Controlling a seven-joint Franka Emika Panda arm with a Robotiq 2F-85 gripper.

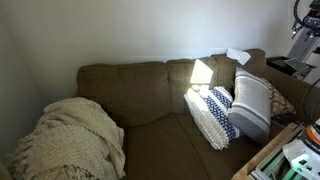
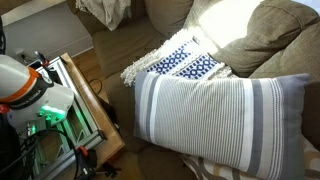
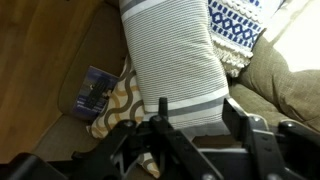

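Note:
The striped grey and white pillow (image 1: 252, 104) rests on the right end of the sofa, leaning among other pillows. Its stripes fill the middle of the wrist view, where the pillow (image 3: 178, 62) lies beyond my gripper. The two black fingers stand apart, and nothing is gripped between them. High at the right edge of exterior view 1, my gripper (image 1: 303, 22) is partly cut off, well above the pillow. Exterior view 2 shows the pillow (image 2: 215, 122) lying across the seat, with no gripper over it.
A white and blue fringed pillow (image 1: 211, 118) lies just left of the striped one. A tan patterned pillow (image 3: 124, 97) is partly under it. A knitted blanket (image 1: 68, 142) covers the sofa's left end; the middle of the brown sofa (image 1: 150, 135) is clear.

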